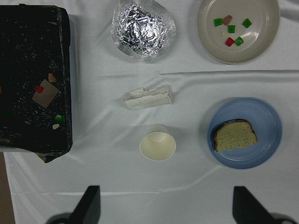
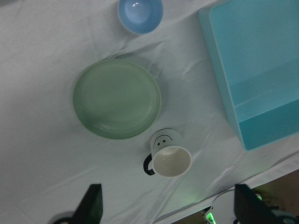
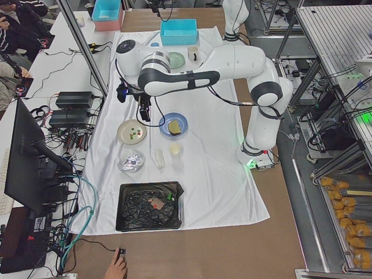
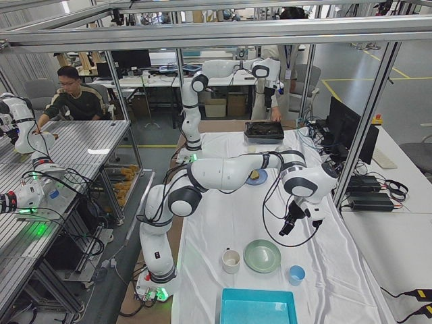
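My left gripper hangs open over the cloth, above a blue plate (image 1: 243,149) with a bread slice (image 1: 234,135), a cream cup (image 1: 157,147), a folded paper strip (image 1: 148,97), crumpled foil (image 1: 142,30) and a beige plate (image 1: 215,46) with small coloured pieces. A black bag-lined tray (image 1: 32,121) holds cardboard and a few bits. My right gripper is open above a green plate (image 2: 117,98), a smiley mug (image 2: 170,158), a blue cup (image 2: 140,14) and a turquoise bin (image 2: 254,56).
The white cloth (image 4: 209,283) has clear patches between the objects. Monitors, boxes and cables line one side table, and metal frame posts stand beside the work table. A person's hand (image 3: 116,264) is at the near edge in the camera left view.
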